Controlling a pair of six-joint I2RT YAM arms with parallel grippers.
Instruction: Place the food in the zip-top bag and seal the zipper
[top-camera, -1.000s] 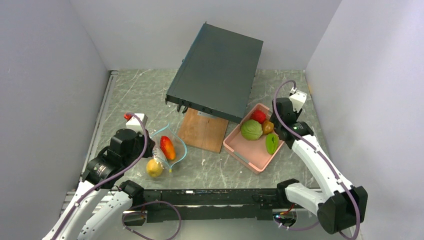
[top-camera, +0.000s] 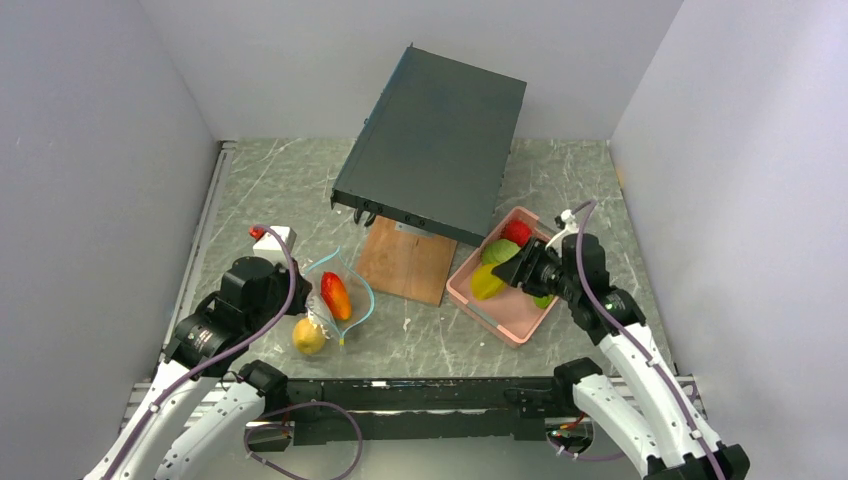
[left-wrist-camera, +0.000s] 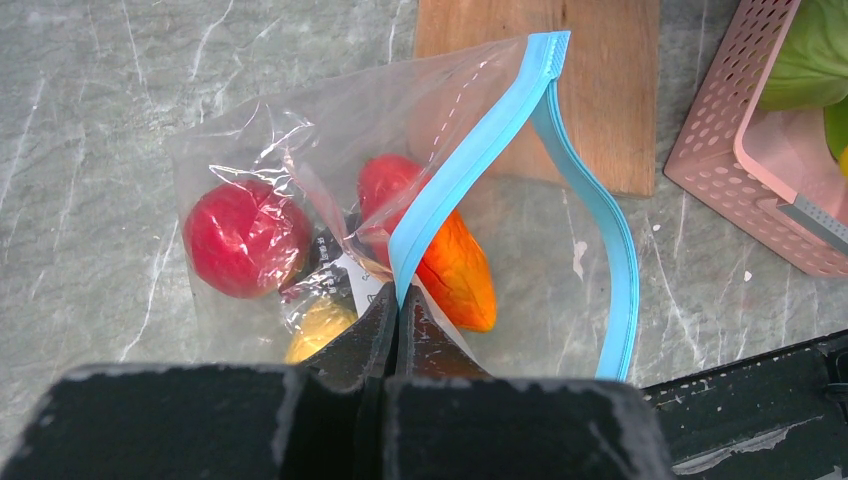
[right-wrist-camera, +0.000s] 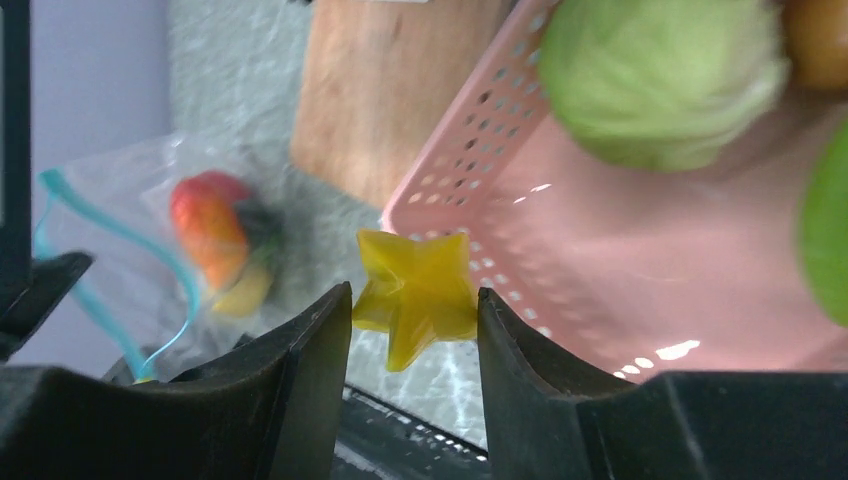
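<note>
The clear zip top bag (left-wrist-camera: 285, 110) lies with its blue zipper mouth spread on the right. A red round fruit (left-wrist-camera: 247, 238), an orange-red pepper-like food (left-wrist-camera: 458, 270) and a yellow food (left-wrist-camera: 322, 328) show through or within its film. My left gripper is shut on the bag's edge at the blue strip. Over the pink basket (top-camera: 513, 325), my right gripper has a yellow star-shaped fruit (right-wrist-camera: 418, 290) between its fingers, touching on both sides.
In the basket are a green cabbage (right-wrist-camera: 660, 80), a red food (top-camera: 517, 232) and a green food partly hidden by the right arm. A wooden board (top-camera: 405, 262) lies between bag and basket. A large dark box (top-camera: 435, 140) overhangs the back.
The yellow star-shaped fruit came into view with my right gripper and has moved left across the basket. The left arm and bag have stayed still.
</note>
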